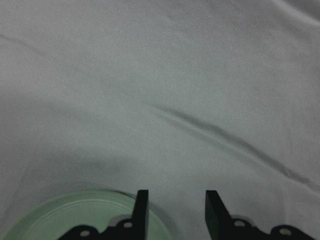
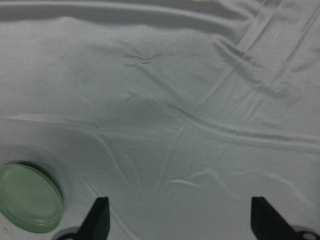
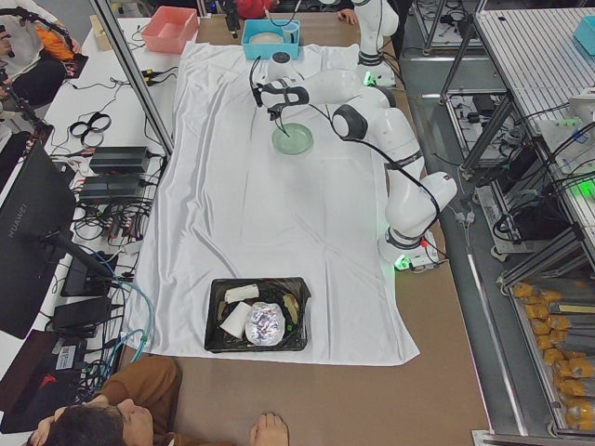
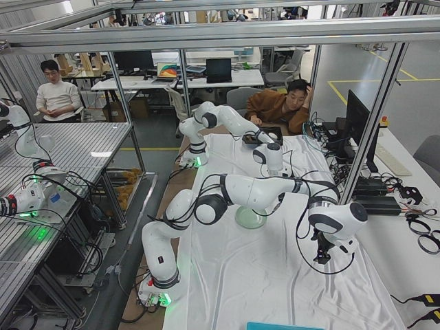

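A pale green round plate (image 3: 292, 138) rests on the white cloth near the far half of the table, also low in the left wrist view (image 1: 85, 210) and at lower left in the right wrist view (image 2: 27, 197). My left gripper hangs over the cloth beside the plate, fingers apart with cloth and the plate's rim visible between them. My right gripper is also open over bare cloth, with the plate off to one side.
A black tray (image 3: 213, 316) with white packets and a foil-covered item sits at the near end. A blue bin (image 3: 271, 51) stands at the far end. The cloth between is clear except for the plate. A seated person (image 4: 285, 110) is close to the table.
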